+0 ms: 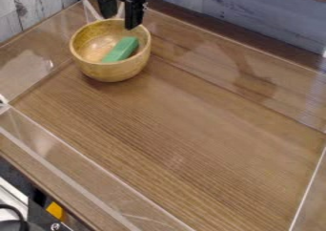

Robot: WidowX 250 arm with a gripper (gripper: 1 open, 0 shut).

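Note:
A wooden bowl [98, 65] sits on the table at the upper left, with a green block [120, 50] lying inside it. My black gripper [120, 21] is at the top of the frame, over the bowl's back rim, its fingers apart with nothing seen between them. The upper part of the arm is cut off by the frame.
The wooden table [192, 139] is bare to the right and front of the bowl. Walls run along the back. At the lower left, beyond the table's edge, are cables and a small yellow object [55, 210].

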